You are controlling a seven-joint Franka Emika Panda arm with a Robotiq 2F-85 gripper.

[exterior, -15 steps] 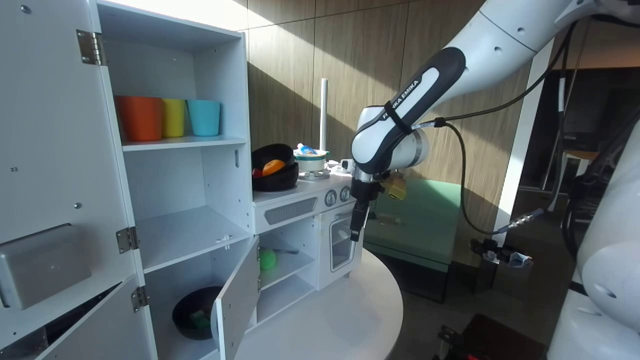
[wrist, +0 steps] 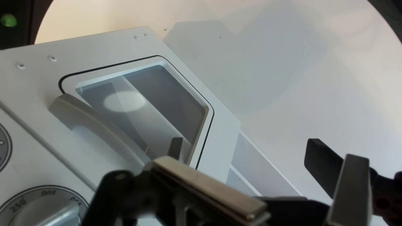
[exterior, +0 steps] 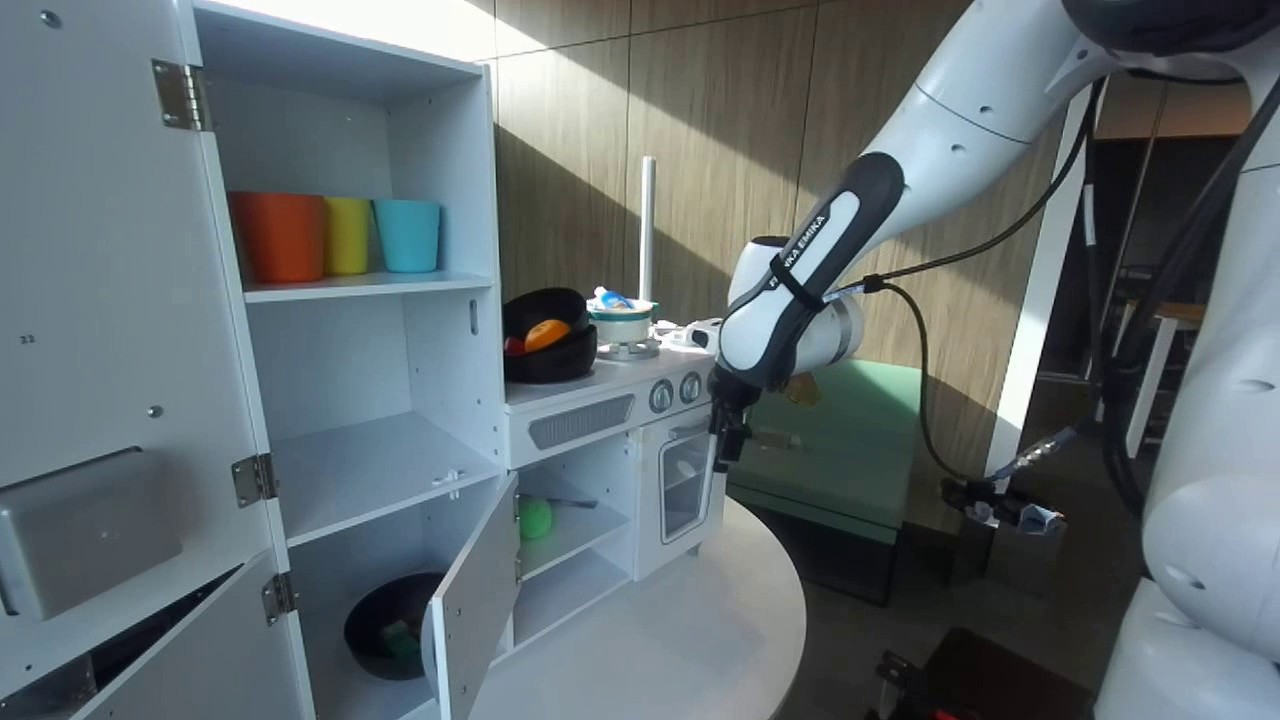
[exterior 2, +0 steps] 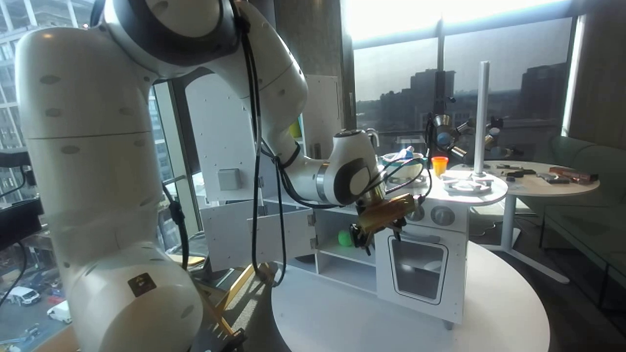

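The white play oven has a shut door (exterior: 684, 486) with a dark window and a grey handle (wrist: 103, 130) across its top. My gripper is open, its fingers spread wide with nothing visible between them. In the wrist view one black finger (wrist: 175, 148) overlaps the door window near the handle's end; the other finger (wrist: 320, 162) appears over the white tabletop. From the second exterior view, the gripper (exterior 2: 379, 239) hangs in front of the oven beside the door's left edge. Whether it touches the door cannot be told.
Left of the oven, an open cubby holds a green ball (exterior: 535, 518). An open cabinet door (exterior: 474, 606) juts over the round table (exterior: 648, 642). Black bowls (exterior: 552, 358) and a pot (exterior: 623, 322) stand on top; cups (exterior: 408, 235) line a shelf. The tabletop in front is clear.
In the first exterior view, the gripper has turned and shifted slightly right, and the wrist is a little lower. The oven door and the other objects look unmoved.
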